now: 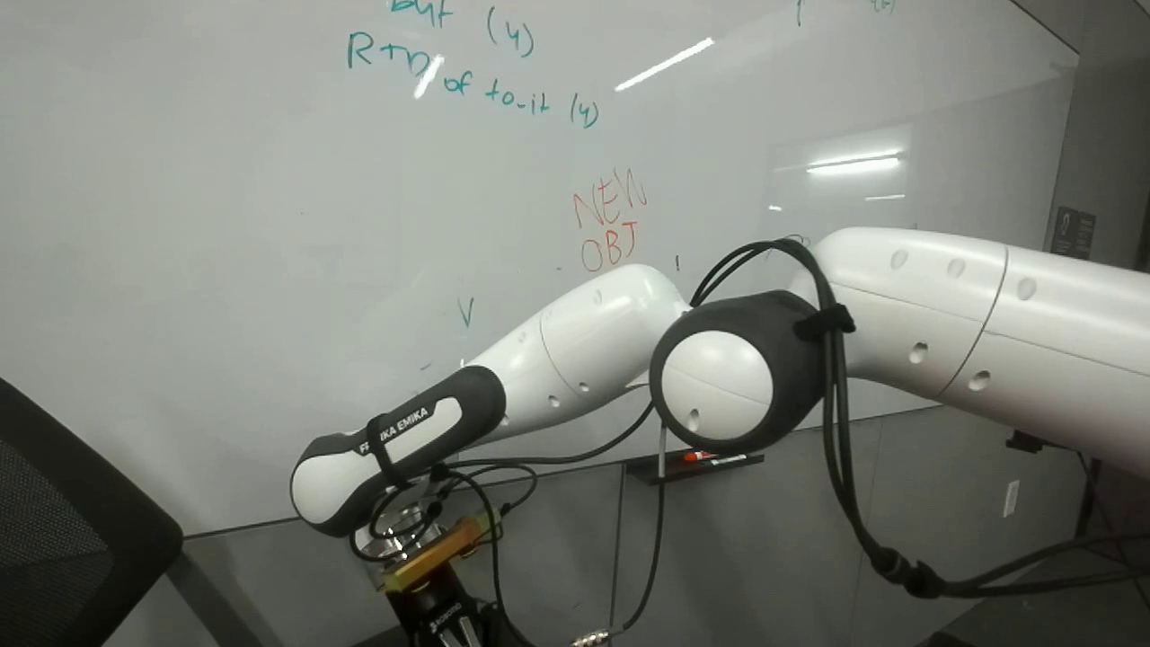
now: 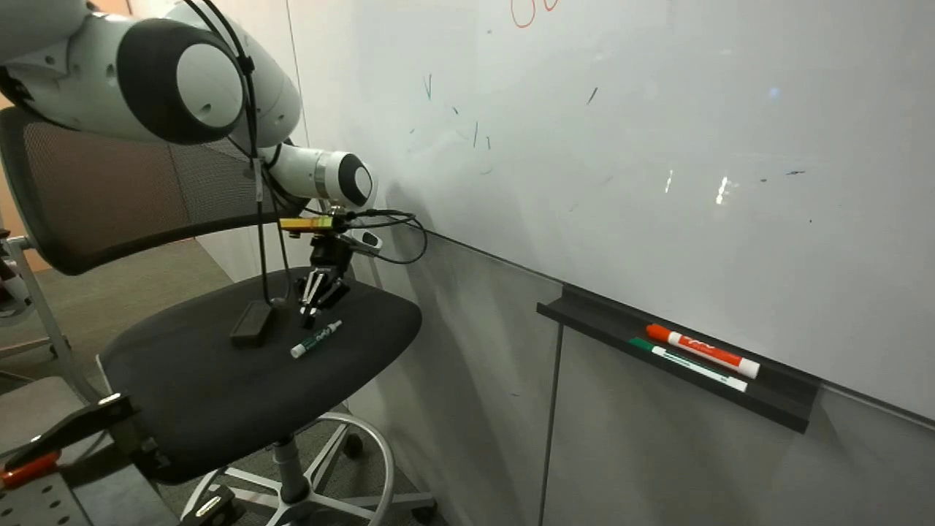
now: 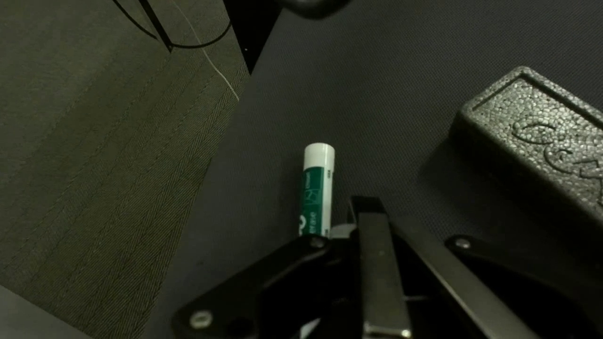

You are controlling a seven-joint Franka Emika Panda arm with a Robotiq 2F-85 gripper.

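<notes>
A white-and-green marker (image 2: 317,339) lies on the black chair seat (image 2: 237,412). In the wrist view the upper end of that marker (image 3: 318,186) shows, while its lower part is hidden behind my fingers. My gripper (image 2: 308,317) points down over the seat, just by the marker. Its fingers are together, and nothing shows between them. From the wrist, the closed fingertips (image 3: 367,204) are to the right of the marker's visible end. A dark eraser block (image 3: 542,135) rests on the seat farther right. In exterior view 1 the fingertips are below the frame.
The whiteboard (image 2: 666,175) and grey wall stand close beside the seat. A wall tray (image 2: 789,410) holds a red marker (image 2: 701,349) and a green-capped one (image 2: 692,367). Behind the arm rises the chair's mesh back (image 2: 105,193). Cables hang from the arm.
</notes>
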